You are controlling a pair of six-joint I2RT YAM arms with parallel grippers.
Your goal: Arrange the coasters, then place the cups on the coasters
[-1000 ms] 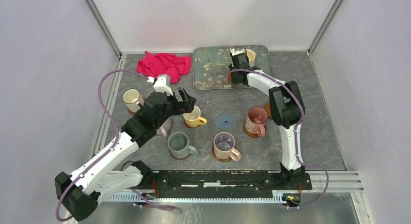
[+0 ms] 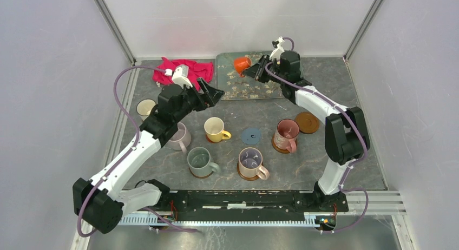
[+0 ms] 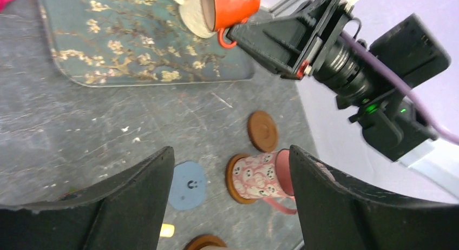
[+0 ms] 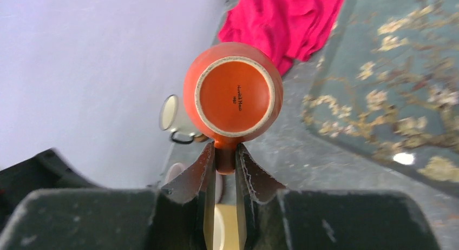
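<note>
An orange cup hangs above the patterned tray, its handle pinched in my right gripper. In the right wrist view the cup's round base faces the camera, so it is tilted on its side. My left gripper is in the air left of the tray's front edge, its fingers apart and nothing between them. Two coasters lie bare: a blue one in the middle and a brown one at the right.
Several mugs stand on coasters, among them a yellow cup, a pink mug, a grey-green mug and a lilac mug. A cream cup is behind the orange one. A pink cloth lies back left.
My right gripper has lifted the orange cup off the tray and moved it towards the back. My left gripper has moved a little up and right, away from the yellow cup.
</note>
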